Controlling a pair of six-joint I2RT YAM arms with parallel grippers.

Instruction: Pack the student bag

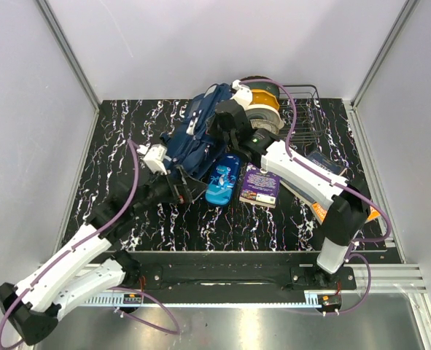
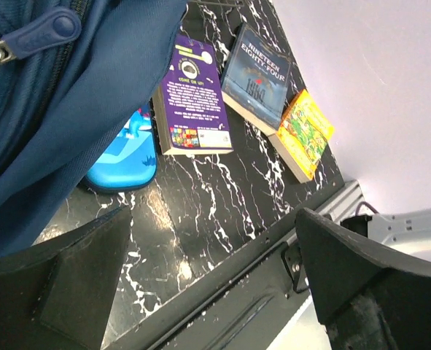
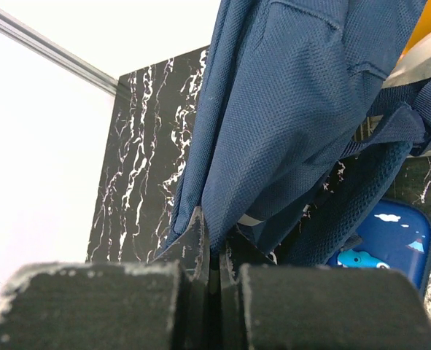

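Observation:
The navy bag (image 1: 200,124) lies tilted on the left-middle of the marble top (image 1: 113,146). My right gripper is shut on the bag's fabric, which rises from between its fingertips. My left gripper is open high above the marble at the bag's near side, with the bag to its upper left in the left wrist view. A blue pencil case (image 1: 221,180) lies partly beside the bag; right of it are a purple book (image 1: 259,186), a dark Nineteen Eighty-Four book (image 2: 255,73) and a yellow book (image 2: 303,131).
A wire rack (image 1: 306,117) with stacked bowls (image 1: 265,98) stands at the back right. Pale walls close in the left, back and right sides. The marble is clear at the left and along the front edge.

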